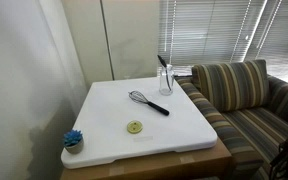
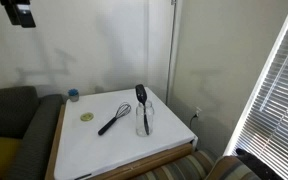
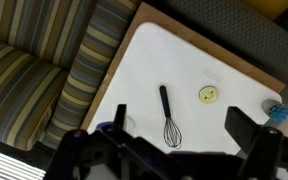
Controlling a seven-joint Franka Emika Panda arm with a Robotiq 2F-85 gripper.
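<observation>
My gripper stands open high over the white table (image 3: 159,60), its two dark fingers wide apart and nothing held between them. Below it lies a whisk (image 3: 165,103) with a black handle and wire head. A round yellowish piece (image 3: 208,94) rests flat nearby; its identity is unclear. The clear jar (image 2: 144,122) holds an upright black utensil (image 2: 141,94); in the wrist view the left finger largely hides the jar. At one table corner sits a small pot with a blue plant (image 1: 73,137). A dark part of the arm shows at the upper left in exterior view 2.
A striped sofa (image 1: 231,86) stands beside the table, and a dark grey armchair (image 2: 14,125) is at another side. Walls and window blinds (image 1: 209,30) surround the area. Much of the tabletop is bare.
</observation>
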